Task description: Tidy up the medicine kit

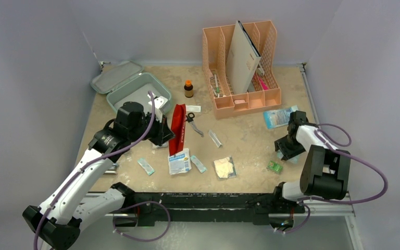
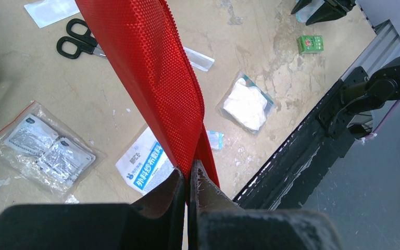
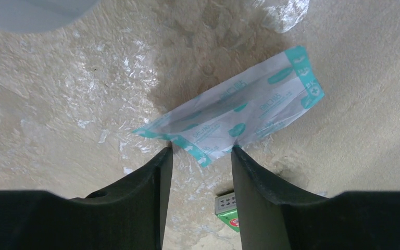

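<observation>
A red cloth pouch [image 2: 151, 78] hangs from my left gripper, which is shut on its lower edge above the table. On the right side, a white and teal packet [image 3: 255, 101] lies on the table. My right gripper stands part open over it, one finger on each side of the packet's near end; the packet is creased, and whether both fingers touch it I cannot tell. A small green box [image 3: 226, 205] sits just behind the right finger. The open grey-green kit box [image 1: 145, 83] stands at the back left, partly behind my left arm.
A pink organizer [image 1: 245, 104] holding a white folder stands at the back. Black-handled scissors [image 1: 191, 121], a brown bottle [image 1: 188, 89], a cotton bag [image 1: 224, 167], a gauze packet [image 1: 179, 162] and a blue-white packet [image 1: 276, 119] lie around. The table between the cotton bag and green box is clear.
</observation>
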